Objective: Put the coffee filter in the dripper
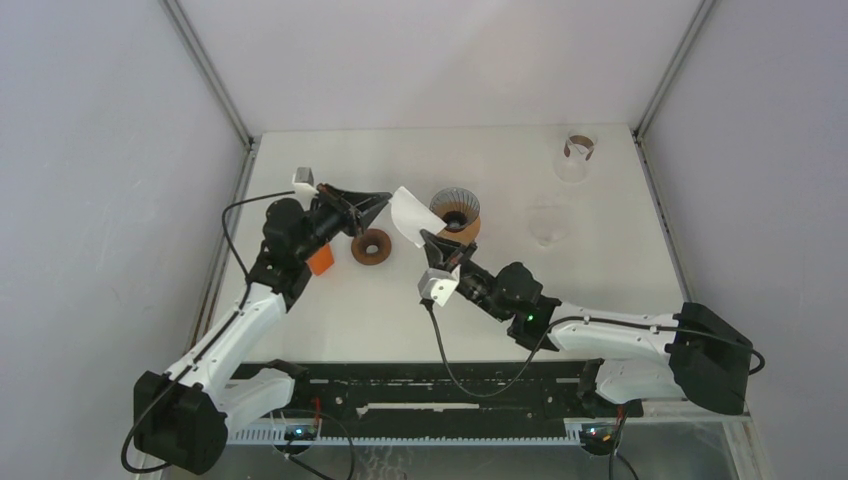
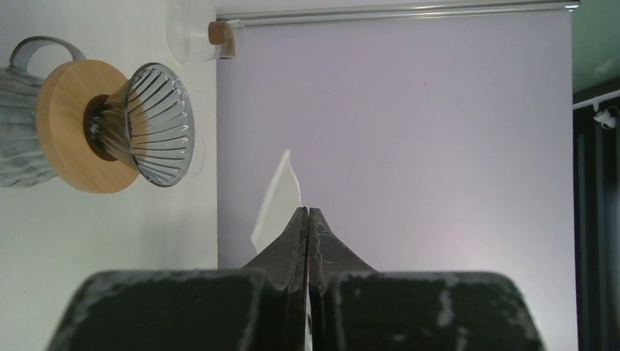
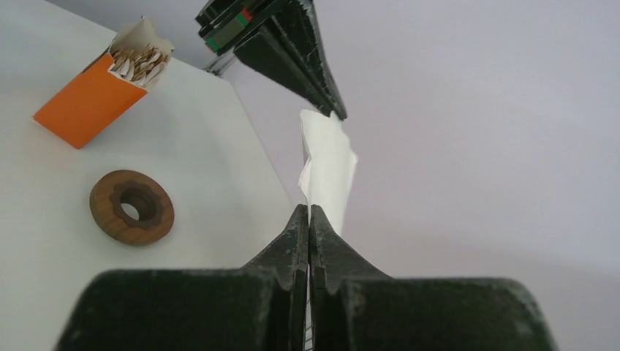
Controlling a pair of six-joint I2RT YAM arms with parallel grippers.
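Observation:
The white paper coffee filter [image 1: 412,216] is held up in the air, spanning the space between the two grippers. My right gripper is shut on its lower end. At the upper corner of the filter [image 3: 329,157], my left gripper has its tips shut; whether paper lies between them cannot be made out. In the left wrist view the filter [image 2: 278,205] rises just beyond those tips. The clear ribbed dripper [image 2: 162,124], with its wooden collar [image 2: 69,124], sits on a glass server [image 2: 22,124], right of the filter from above.
A brown wooden ring [image 3: 117,227] lies on the table left of the filter. To the left of it an orange box [image 3: 91,102] holds filters, partly under the left arm. A clear glass [image 1: 577,155] stands at the back right, and a faint transparent item [image 1: 548,222] lies nearer.

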